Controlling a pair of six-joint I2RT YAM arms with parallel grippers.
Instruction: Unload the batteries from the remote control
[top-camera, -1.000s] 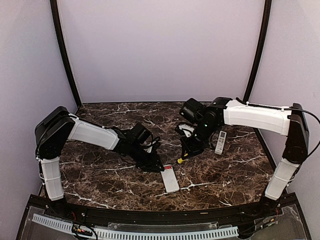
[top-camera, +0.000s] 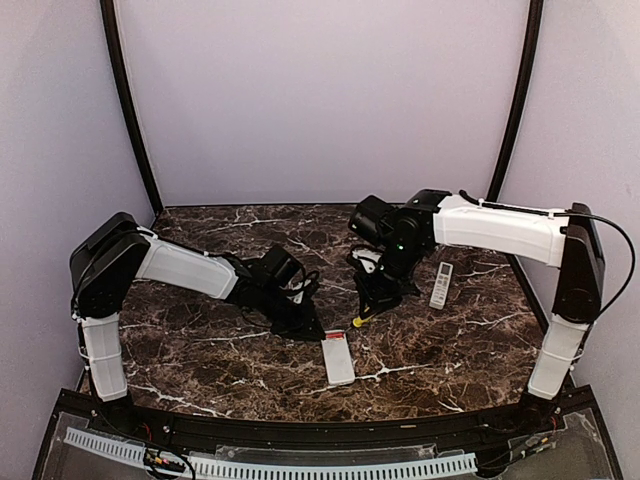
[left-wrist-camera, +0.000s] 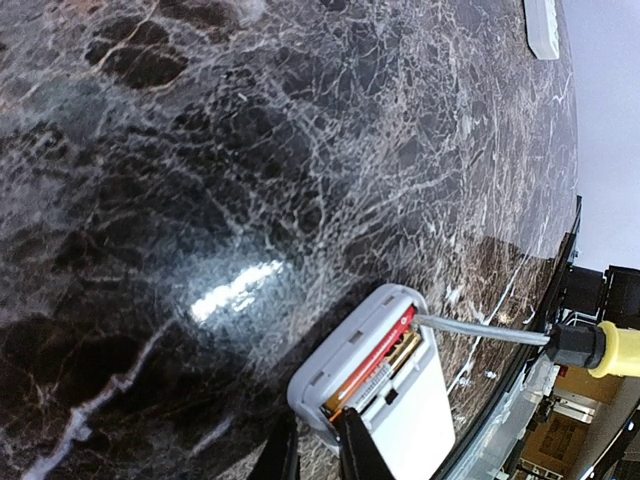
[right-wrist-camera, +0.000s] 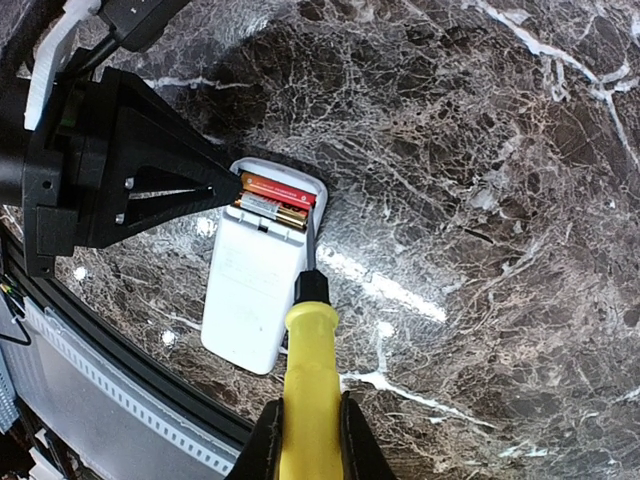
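The remote control (right-wrist-camera: 250, 290) lies back side up with its battery compartment uncovered. Inside are a red battery (right-wrist-camera: 278, 190) and, alongside it, a black-and-gold battery (right-wrist-camera: 270, 209). My left gripper is shut on the compartment's end wall, one finger inside and the other outside. My right gripper is shut on the yellow handle of a screwdriver (right-wrist-camera: 312, 350). In the left wrist view, the metal tip of that screwdriver (left-wrist-camera: 480, 328) reaches the compartment's opposite end, by the end of the red battery. Whether the tip touches the battery is unclear.
A second white remote (top-camera: 441, 285) lies face up at the right of the marble table, beyond the right arm. Open table surrounds the remote in work. The two grippers stand close together over it.
The right arm has shifted slightly left, with the screwdriver still in its gripper. The remote's lower end has swung slightly left. My left arm looks nearly still.
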